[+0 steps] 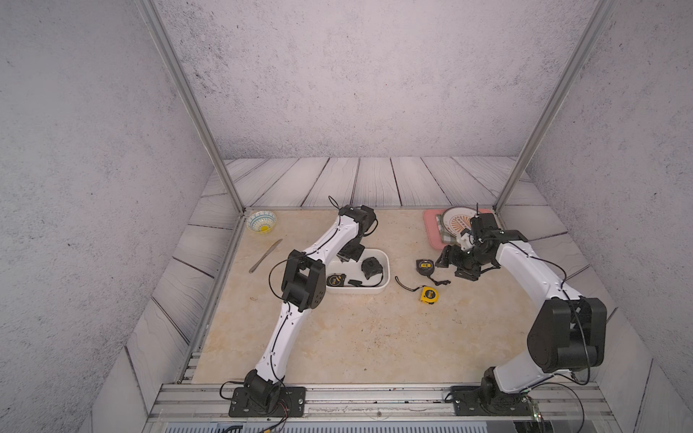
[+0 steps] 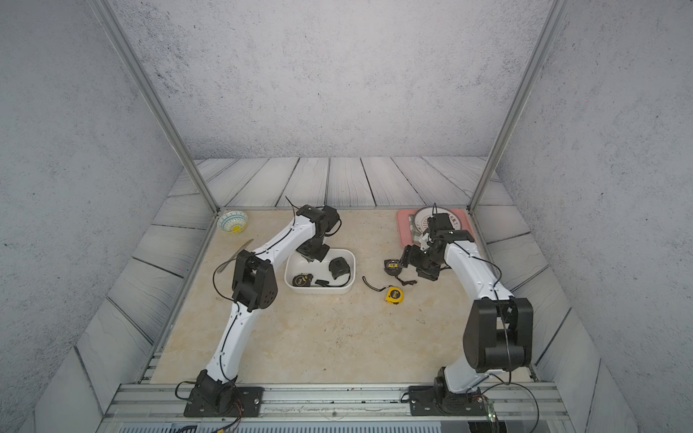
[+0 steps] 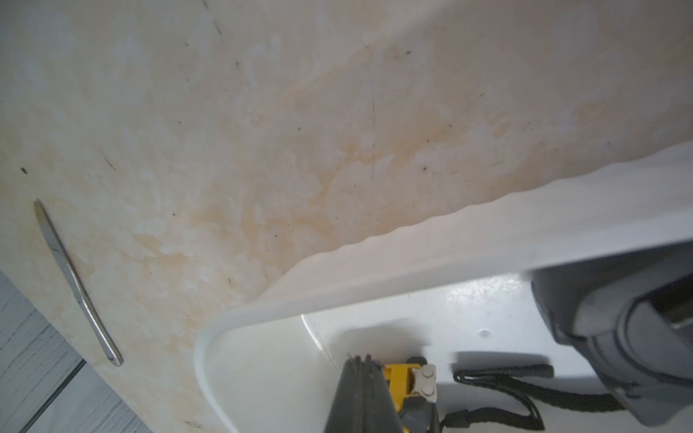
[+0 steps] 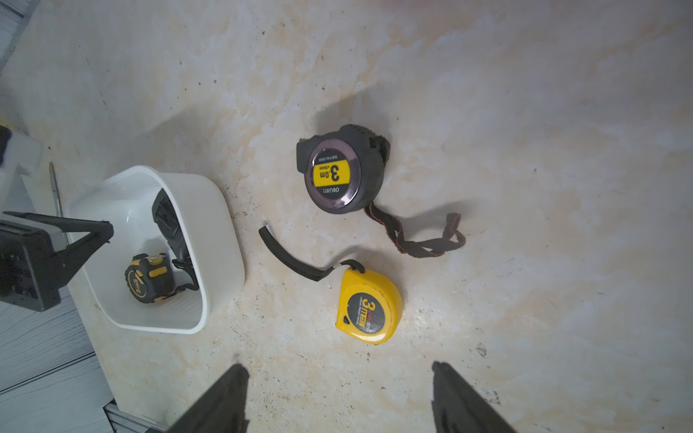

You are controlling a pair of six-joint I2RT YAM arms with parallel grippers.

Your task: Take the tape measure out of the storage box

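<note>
A white storage box (image 1: 387, 272) holds a black-and-yellow tape measure (image 4: 150, 278) in its near left part, and a larger dark tape measure (image 1: 371, 267) toward its right side. Over the box is my left gripper, its fingers together and nothing visible between them. The black-and-yellow tape measure (image 3: 408, 386) lies below and beside those fingers in the left wrist view, partly cut off by the frame edge. My right gripper stands wide apart and empty above the table, to the right of the box.
Outside the box, right of it, lie a black tape measure (image 4: 339, 170) and a yellow one (image 4: 369, 306), each with a strap. A knife (image 1: 265, 256) and a bowl (image 1: 260, 221) are at left; a plate (image 1: 457, 218) is back right. The front table is clear.
</note>
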